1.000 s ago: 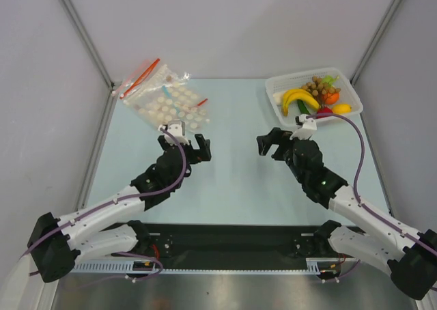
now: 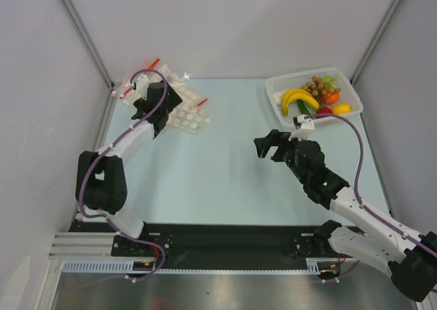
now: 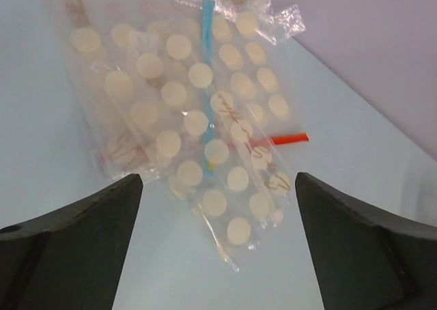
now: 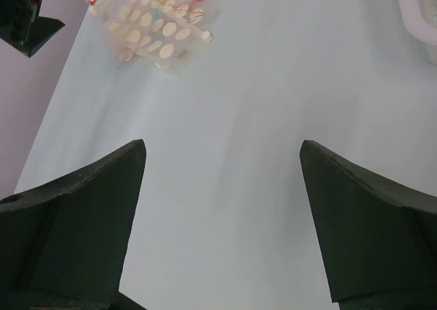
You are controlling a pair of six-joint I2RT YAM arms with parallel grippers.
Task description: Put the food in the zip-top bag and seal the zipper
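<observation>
Clear zip top bags with pale dots [image 2: 188,119] lie flat, overlapping, at the back left of the table. In the left wrist view the dotted bags [image 3: 196,123] fill the upper middle, with a blue strip and a red strip showing. Above them my left gripper [image 2: 160,98] stands open, its fingers [image 3: 82,235] apart and empty; in the top view it covers part of the bags. The food, toy fruit such as a banana [image 2: 299,97] and a lemon [image 2: 341,108], rests in a white basket [image 2: 273,85] at the back right. Over bare table, my right gripper [image 2: 266,146] is open and empty.
The table's middle and front [image 2: 212,180] are clear. Walls rise behind the table and along both sides, close to the bags and the basket. The right arm stands in front of the basket.
My left gripper has swung from over the table's left middle to the back left, over the bags, staying open. The right arm has barely moved. Bags and basket lie where they were.
</observation>
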